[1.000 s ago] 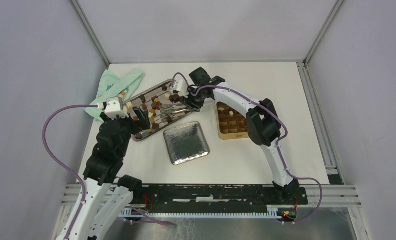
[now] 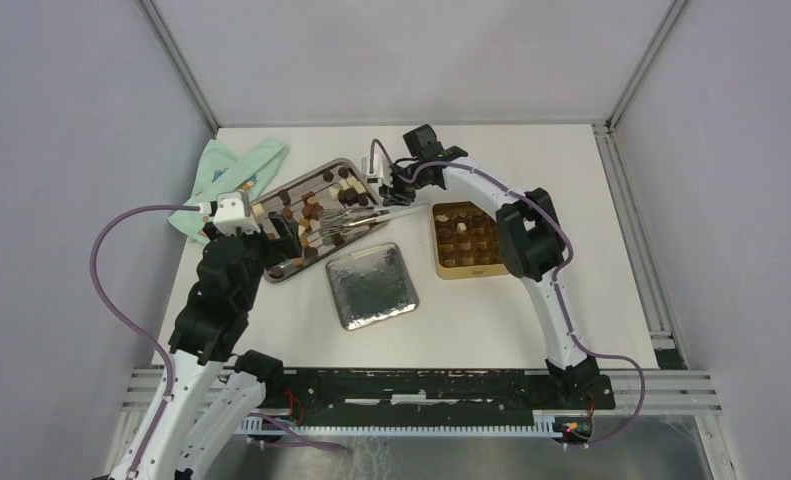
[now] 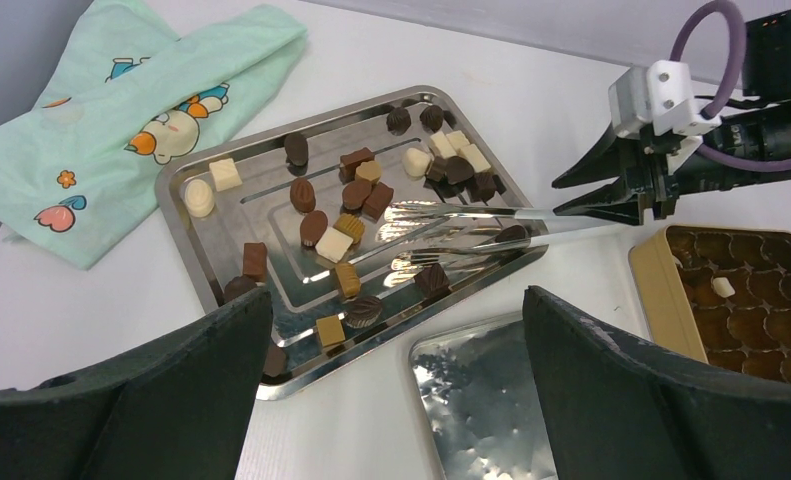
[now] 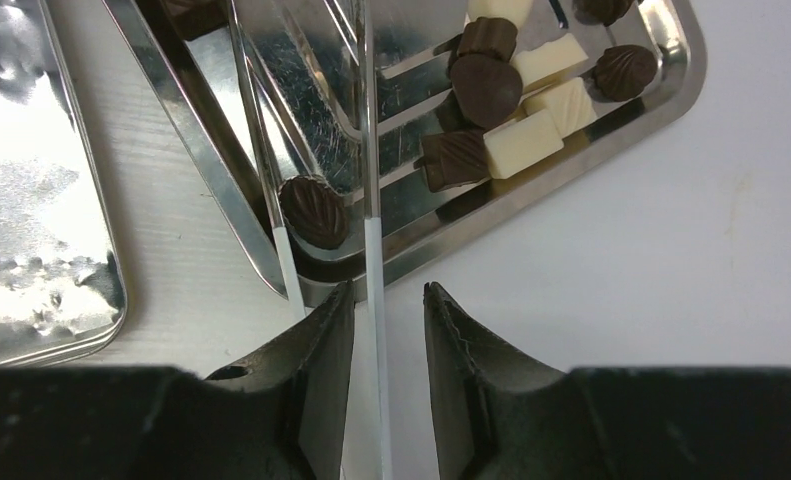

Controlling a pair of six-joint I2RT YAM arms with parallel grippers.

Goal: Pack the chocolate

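Note:
A steel tray holds assorted dark, brown and white chocolates. Steel tongs with white handles lie on it, the handles reaching over its right edge. A brown box with compartments stands right of the tray; one small pale piece is in it. My right gripper is over the tong handles just outside the tray, fingers part apart, a handle lying beneath between them in view. My left gripper stands open above the tray's left side, nothing between its fingers.
An empty silver tray lies in front of the chocolate tray. A mint cloth lies at the back left. The table's right side and front are mostly clear apart from the right arm.
Over the last second my right gripper has moved right and back, from above the tray to its right edge by the handles. The left arm has barely moved.

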